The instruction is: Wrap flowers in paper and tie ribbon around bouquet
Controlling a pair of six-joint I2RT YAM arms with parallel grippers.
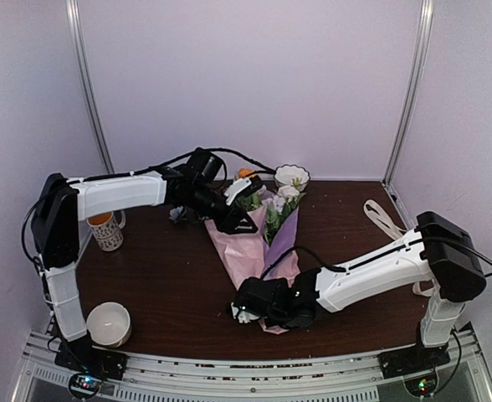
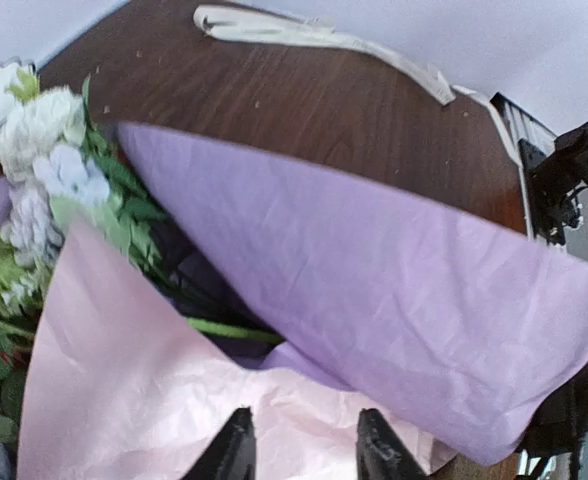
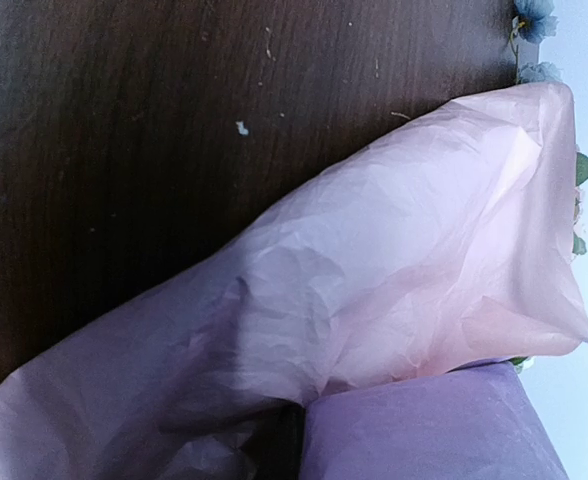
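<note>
The bouquet of fake flowers lies mid-table in pink paper and purple paper, blossoms toward the back wall. My left gripper is over the pink side; its fingers stand apart in the left wrist view, with pink paper visible behind the gap. There the purple flap stands raised to the right. My right gripper is at the wrapper's narrow lower end, shut. The right wrist view shows crumpled pink paper but no fingertips, so any paper between them is hidden.
A cream ribbon lies at the right edge, partly behind the right arm. The scalloped white bowl stands behind the blossoms; a patterned mug and another white bowl are at left. Bare tabletop shows left of the bouquet.
</note>
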